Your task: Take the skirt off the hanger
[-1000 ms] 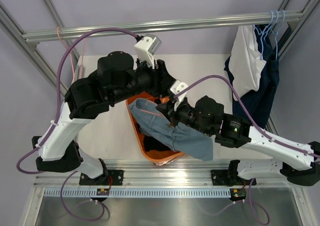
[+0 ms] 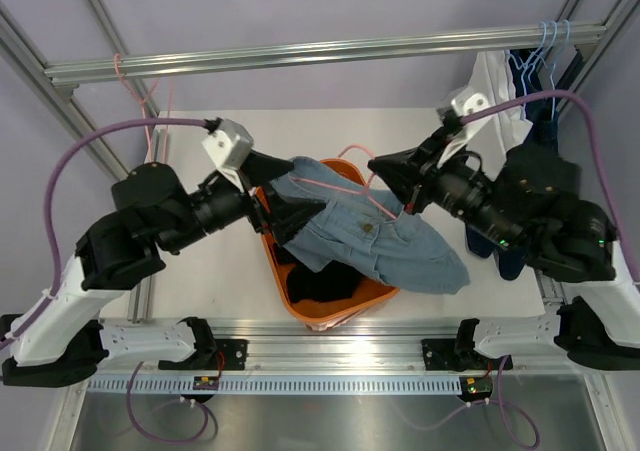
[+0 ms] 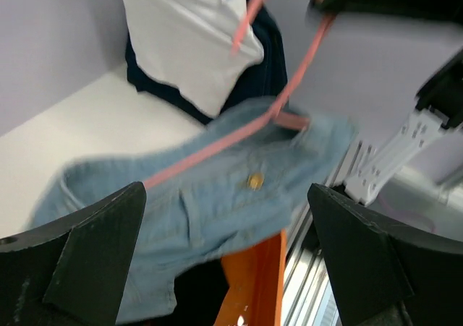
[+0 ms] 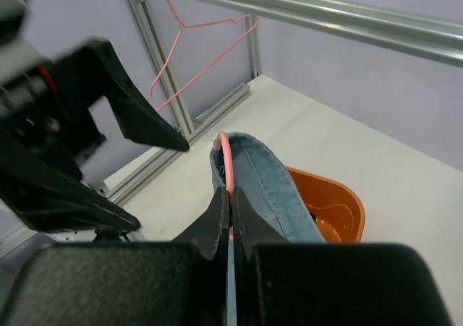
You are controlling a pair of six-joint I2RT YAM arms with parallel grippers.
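Note:
A denim skirt point(image 2: 370, 251) hangs on a pink hanger point(image 2: 325, 184) over the orange bin. My right gripper point(image 2: 385, 171) is shut on the hanger, whose pink bar rises from between its fingertips in the right wrist view. My left gripper point(image 2: 275, 206) stands open at the skirt's left end; in the left wrist view the skirt point(image 3: 210, 210) and hanger bar point(image 3: 242, 132) lie beyond its open fingers.
An orange bin point(image 2: 320, 313) with dark cloth sits on the white board point(image 2: 210, 281). Empty pink hangers point(image 2: 145, 101) hang at the rail's left, garments point(image 2: 490, 101) on blue hangers at its right. The rail point(image 2: 330, 53) crosses behind.
My right gripper has moved up and right, carrying the hanger and skirt with it. The left gripper went left from the centre and is now lower, beside the skirt's left end.

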